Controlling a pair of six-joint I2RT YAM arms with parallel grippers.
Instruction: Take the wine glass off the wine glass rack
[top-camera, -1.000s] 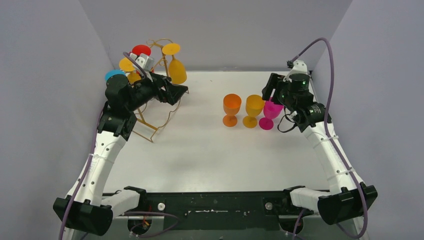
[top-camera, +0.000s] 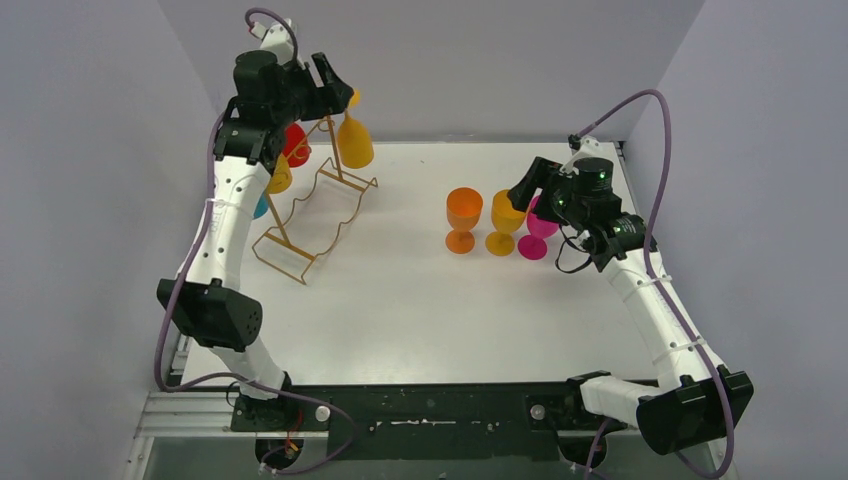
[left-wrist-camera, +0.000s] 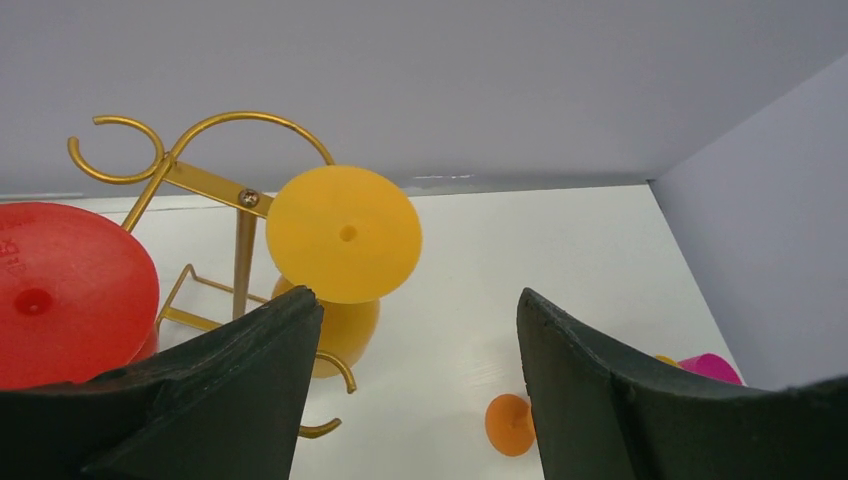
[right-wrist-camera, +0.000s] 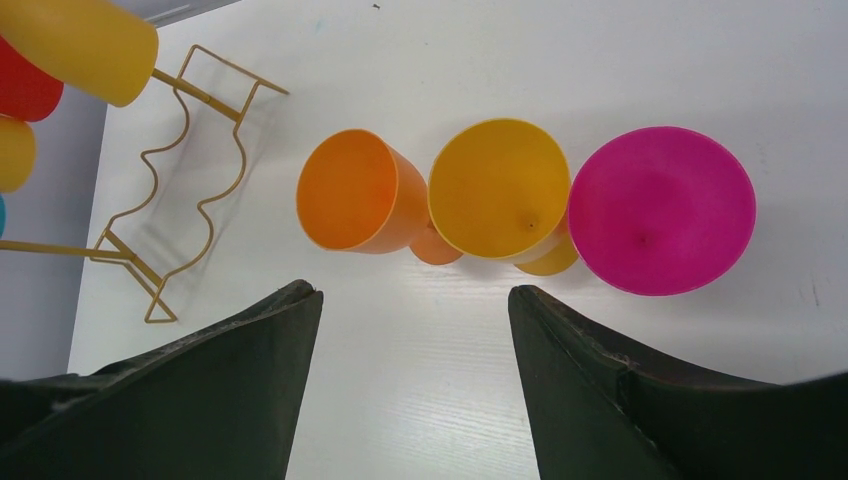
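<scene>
A gold wire rack (top-camera: 340, 232) stands at the back left with wine glasses hanging upside down on it. The yellow glass (top-camera: 355, 145) hangs at its far right; in the left wrist view its round base (left-wrist-camera: 345, 235) faces up, with the bowl below. A red glass (left-wrist-camera: 70, 290) hangs to its left. My left gripper (top-camera: 330, 85) is over the rack's far end, its fingers (left-wrist-camera: 260, 370) apart with nothing gripped; from its wrist view the yellow base lies just beyond the left finger. My right gripper (top-camera: 533, 182) is open and empty above the standing glasses.
Orange (top-camera: 464, 210), yellow (top-camera: 500, 243) and magenta (top-camera: 533, 248) glasses stand upright in a row right of centre. The front and middle of the white table (top-camera: 420, 320) are clear. Walls rise at the left, back and right.
My left gripper has moved far back, up over the rack's rear end and the yellow glass. The right gripper has shifted slightly left and forward. The glasses have stayed in place.
</scene>
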